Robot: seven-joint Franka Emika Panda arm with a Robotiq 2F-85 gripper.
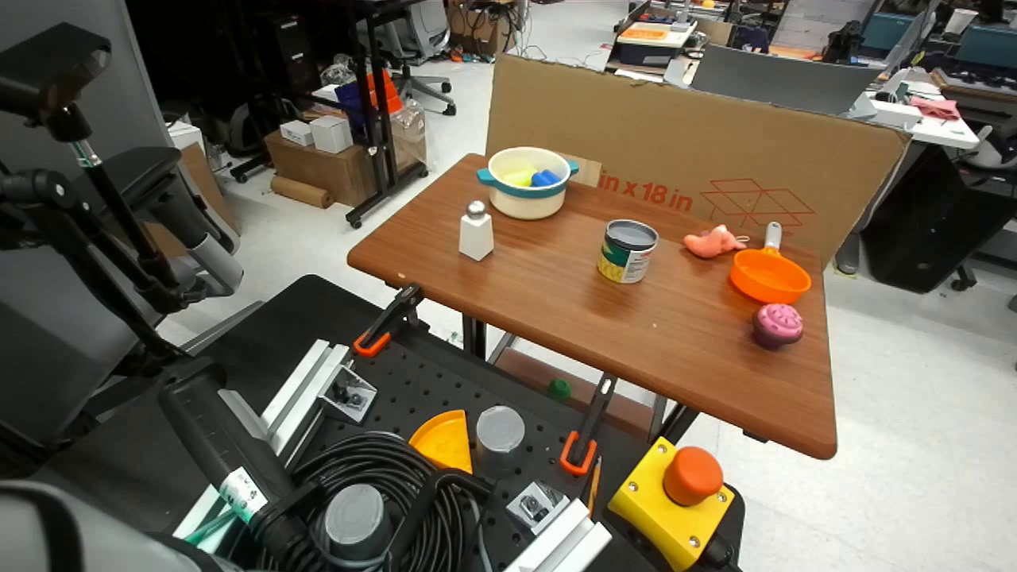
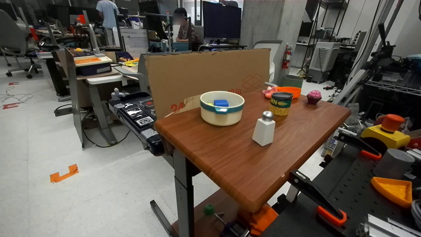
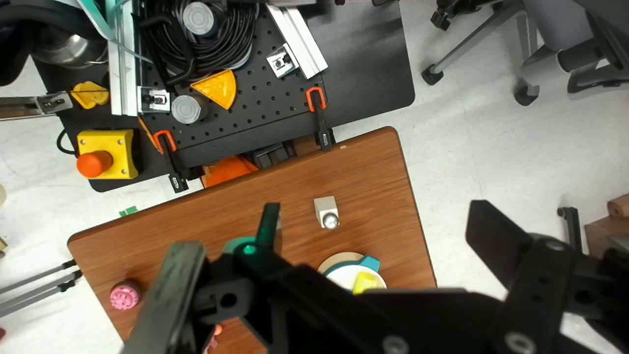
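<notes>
My gripper stands open above the table in the wrist view, fingers wide apart and nothing between them; neither exterior view shows it. Upright on the brown table sits a white shaker with a silver top (image 1: 477,232). Behind it is a cream pot with a teal band (image 2: 222,117), a yellow piece and a blue block (image 2: 221,103) inside. A corn can (image 1: 627,252) occupies the table's middle. Toward the far end are a pink toy (image 1: 713,242), an orange strainer (image 1: 770,276) with a pale handle, and a pink-topped cupcake (image 1: 778,326). In the wrist view, my gripper hides much of the pot and can.
A cardboard panel (image 1: 667,143) rises along the table's back edge. Black clamps (image 1: 593,419) grip the front edge beside a pegboard bench holding coiled cable and a yellow box with an orange button (image 1: 673,500). The table's front strip is bare.
</notes>
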